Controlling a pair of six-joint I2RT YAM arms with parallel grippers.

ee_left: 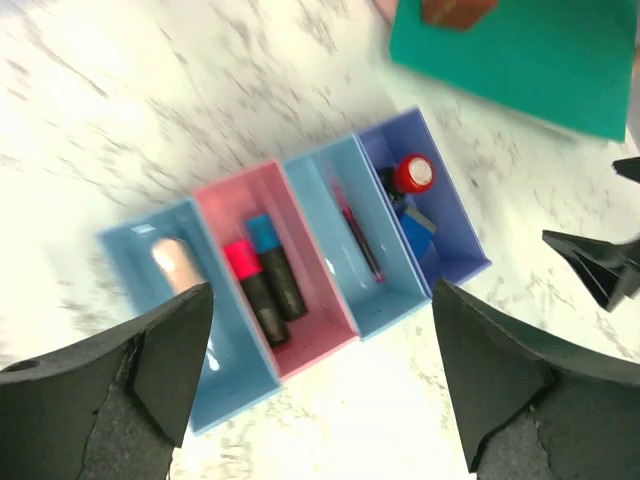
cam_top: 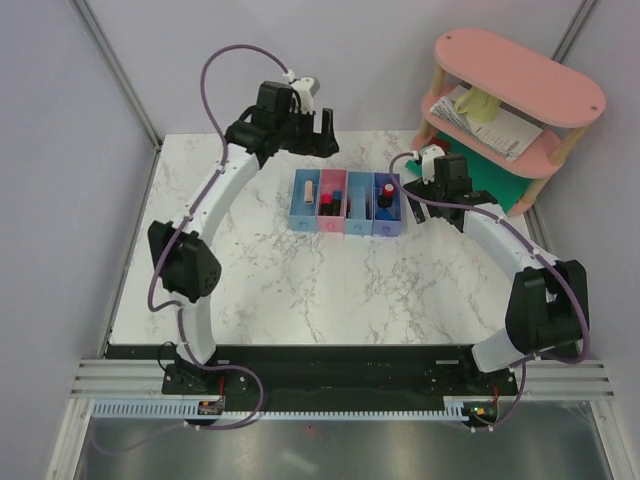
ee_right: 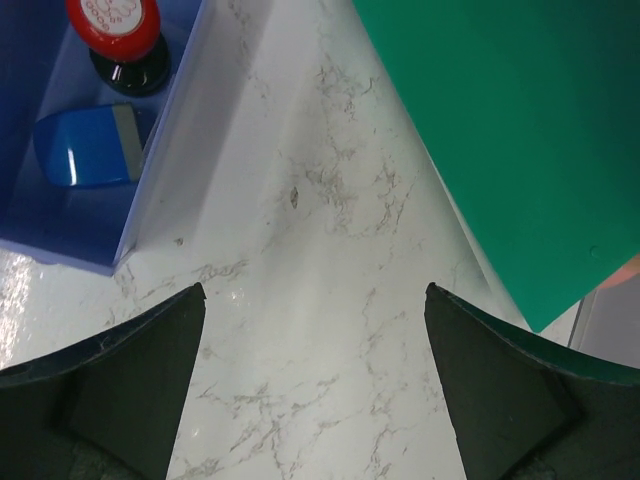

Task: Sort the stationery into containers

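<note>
Four small bins stand in a row: light blue [cam_top: 298, 218] with a pale stick, pink [cam_top: 331, 222] with two dark markers [ee_left: 282, 279], light blue [cam_top: 360, 224] with a slim red pen [ee_left: 355, 228], dark blue [cam_top: 388, 227] with a red-topped stamp [ee_right: 113, 25] and blue piece [ee_right: 85, 148]. My left gripper [cam_top: 317, 133] is open, empty, raised above and behind the bins. My right gripper [cam_top: 425, 198] is open and empty beside the dark blue bin's right side.
A green board [ee_right: 515, 150] lies at the back right, under a pink two-tier shelf [cam_top: 520, 70] with papers and a yellow item. A brown object [ee_left: 455, 10] sits on the board. The front and left of the table are clear.
</note>
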